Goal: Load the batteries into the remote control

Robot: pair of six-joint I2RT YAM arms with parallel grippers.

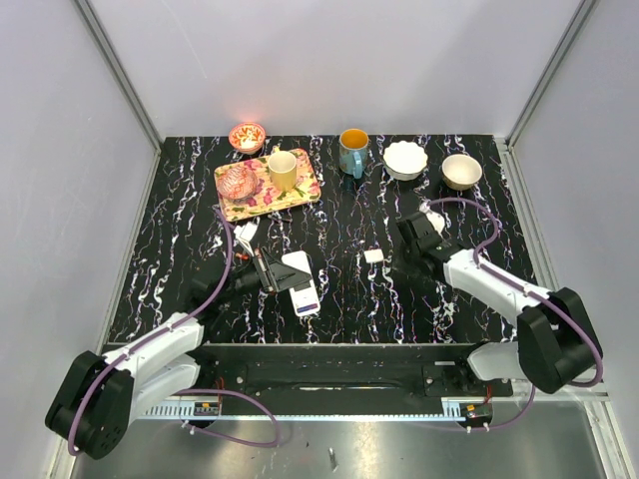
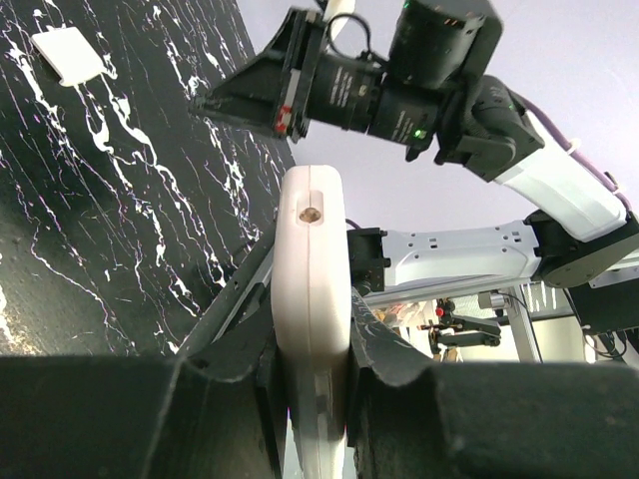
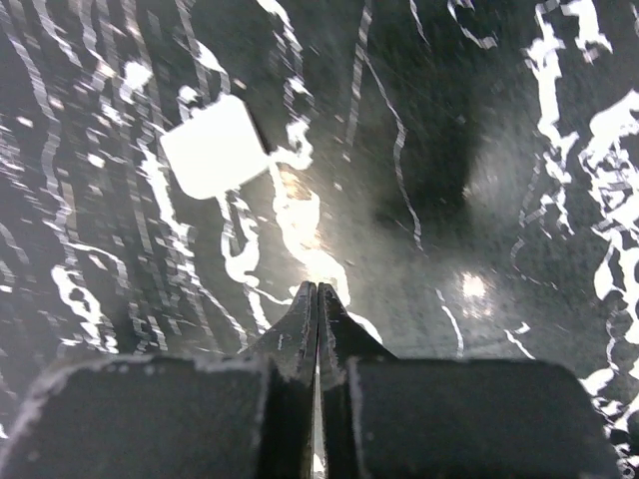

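Note:
The white remote control [image 1: 305,298] is gripped by my left gripper [image 1: 288,277]; in the left wrist view its long pale body [image 2: 312,249] stands between the fingers. A dark bluish patch shows near its front end in the top view. My right gripper is shut above the black table, its tips meeting, and no battery shows between them. No loose battery is visible on the bare table in the right wrist view. A small white piece, which looks like the battery cover [image 3: 215,147], lies flat left of the right gripper.
Behind are a floral tray [image 1: 235,212] with a cup, a blue mug [image 1: 352,160], a scalloped white dish [image 1: 404,160] and a cream bowl [image 1: 461,172]. Marbled table is clear between the two arms, apart from the white piece.

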